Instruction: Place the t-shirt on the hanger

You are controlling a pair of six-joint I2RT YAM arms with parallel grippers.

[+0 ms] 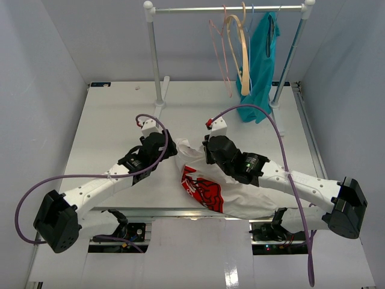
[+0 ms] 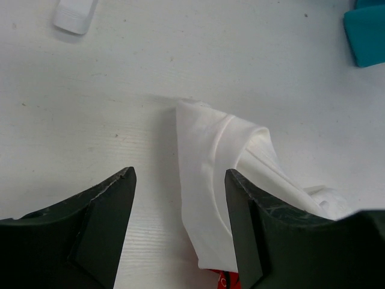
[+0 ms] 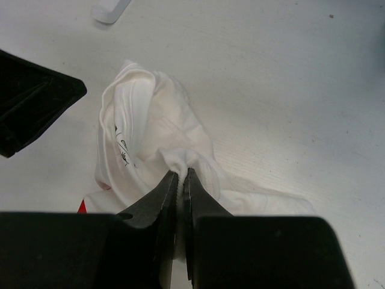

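Observation:
A white t-shirt with a red graphic lies crumpled on the white board. My right gripper is shut on a gathered fold of it, seen in the right wrist view. My left gripper stands open above the shirt's left end, a white corner of cloth lying just ahead between and beyond its fingers. A wooden hanger hangs from the rail, among thin pink and blue hangers.
The white rack stands at the back, its feet on the board. A teal garment hangs at its right. The board's left side is clear.

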